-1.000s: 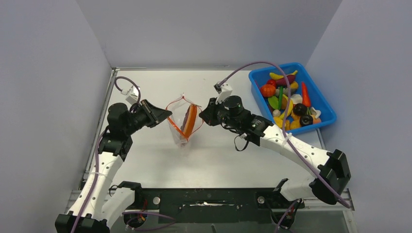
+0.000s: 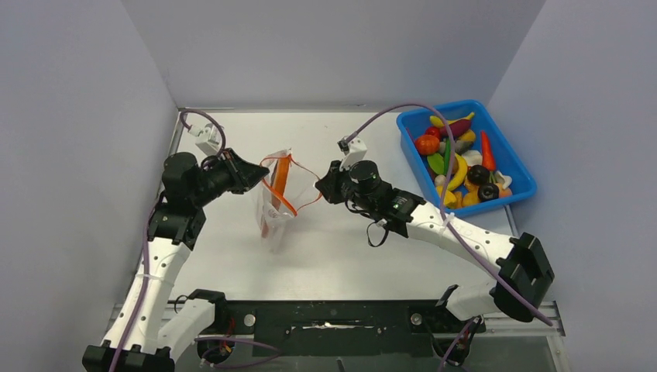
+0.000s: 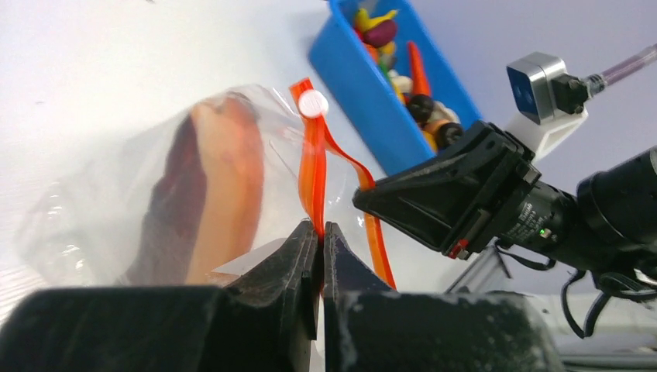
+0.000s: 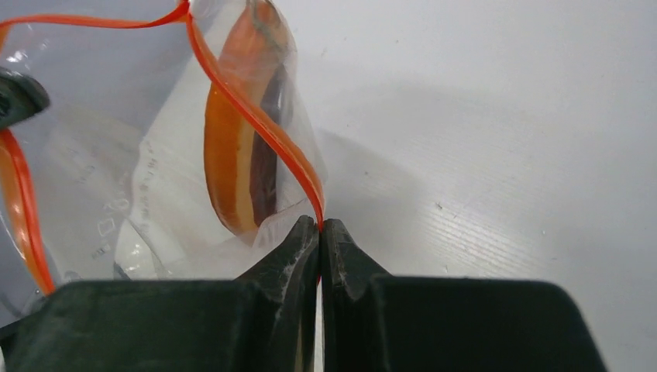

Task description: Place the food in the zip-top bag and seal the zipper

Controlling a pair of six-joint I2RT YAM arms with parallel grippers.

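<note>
A clear zip top bag (image 2: 273, 221) with an orange zipper rim hangs between both arms, its mouth spread open. Inside lies a long food piece (image 3: 225, 174), orange-brown with a pale middle and a dark side, like a hot dog in a bun. My left gripper (image 2: 266, 172) is shut on one side of the rim; in the left wrist view the orange strip (image 3: 311, 167) runs down between its fingertips. Across the mouth, my right gripper is shut on the opposite edge, where the orange strip (image 4: 271, 136) enters its fingers.
A blue bin (image 2: 511, 159) of toy fruit and vegetables stands at the back right, beyond the right arm. The white table (image 2: 325, 263) is bare in front of the bag. Grey walls close in the sides and back.
The left gripper has shifted a little left and back, and the bag with it. The food moved left inside the bag. The right gripper has moved only slightly.
</note>
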